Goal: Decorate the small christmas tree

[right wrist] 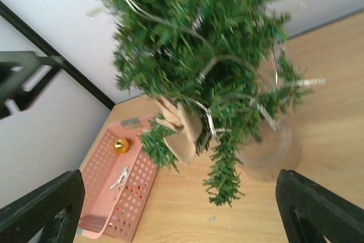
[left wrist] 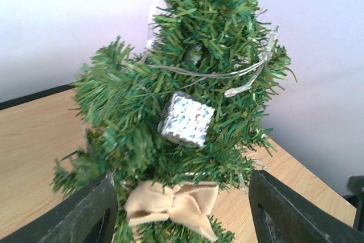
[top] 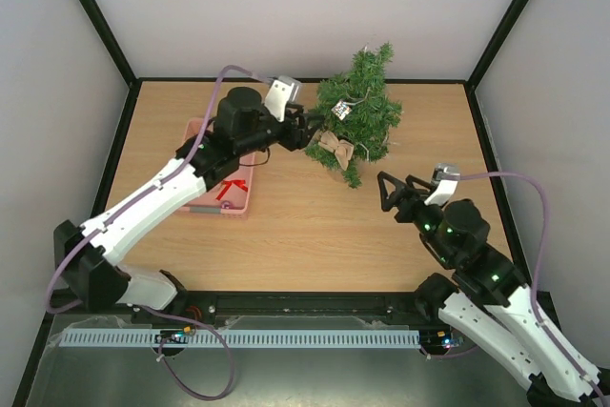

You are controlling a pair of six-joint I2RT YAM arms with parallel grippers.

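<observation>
The small green Christmas tree [top: 367, 107] stands at the back of the table, right of centre, with pale wires on its branches. A silver box ornament [left wrist: 187, 119] rests among the branches, above a beige bow [left wrist: 170, 203] near the base. My left gripper [top: 314, 125] is just left of the tree, apart from the silver box; its fingers [left wrist: 85, 211] stand open with no object held. To the tree's front right, my right gripper [top: 395, 186] hangs over the table, also open and empty. The right wrist view shows the tree's lower branches and the bow [right wrist: 181, 129].
A pink basket [right wrist: 133, 203] sits at the left, partly under my left arm. Inside are a gold ball [right wrist: 121, 145] and a red ribbon ornament [top: 232, 189]. The table's front middle [top: 305, 245] is clear.
</observation>
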